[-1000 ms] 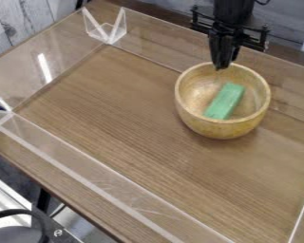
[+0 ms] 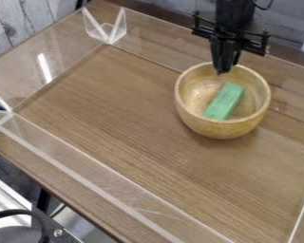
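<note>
A tan round bowl (image 2: 194,102) sits on the right half of the wooden table, with a green rectangular block (image 2: 224,101) lying inside it. My gripper (image 2: 222,66) is over the bowl's back part, pointing down. It looks shut, and I see nothing between its fingers; the fingertips are small and dark, so their exact height over the rim is unclear.
The wooden table (image 2: 91,85) is clear to the left and front of the bowl. Clear plastic pieces (image 2: 106,28) stand at the back left. A black object (image 2: 15,228) is at the bottom-left corner, off the table's edge.
My gripper has moved slightly down toward the bowl. The bowl and the green block look about the same.
</note>
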